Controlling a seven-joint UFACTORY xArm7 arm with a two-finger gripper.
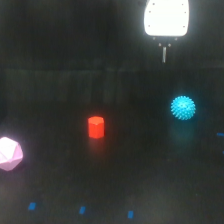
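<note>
At the upper right hangs my gripper, a bright white body with a thin grey stem below it. Its fingers are too small to show whether they stand apart. Below and right of it is a spiky light-blue ball, clear of the gripper. A red block with angled sides stands left of the middle. A pale pink faceted ball lies at the left edge, partly cut off by the frame. None of these objects touches the gripper.
The dark surface is bare between the objects. Small blue marks lie along its front, one of them a blue mark left of centre. Another blue mark shows at the right edge.
</note>
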